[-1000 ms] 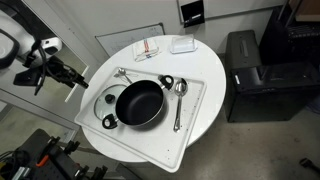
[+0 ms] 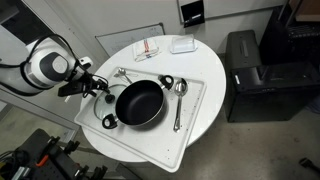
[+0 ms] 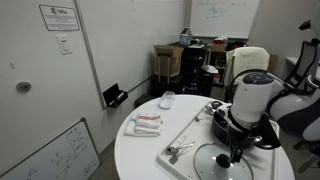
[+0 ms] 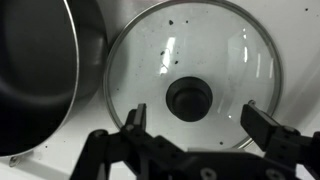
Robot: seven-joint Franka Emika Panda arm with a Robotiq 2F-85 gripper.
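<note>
A glass lid (image 4: 230, 60) with a round black knob (image 4: 189, 99) lies flat on the white tray (image 2: 165, 154). Beside it stands the black pot (image 2: 140, 103), open at the top and empty as far as I can see. My gripper hangs above the lid, its two fingers (image 4: 135, 118) spread wide on either side of the knob's near edge. Nothing is held between them. In exterior view 1 the gripper (image 2: 97, 86) partly covers the lid from above its left side.
A large spoon (image 2: 180, 104) lies on the tray right of the pot, and a smaller utensil (image 2: 122, 75) lies behind the lid. A folded cloth (image 2: 146, 48) and a clear container (image 2: 183, 44) rest at the table's back. Bare table shows behind the tray.
The arm has come in from the left and its gripper now hangs over the lid. Pot, lid and spoons have stayed where they were.
</note>
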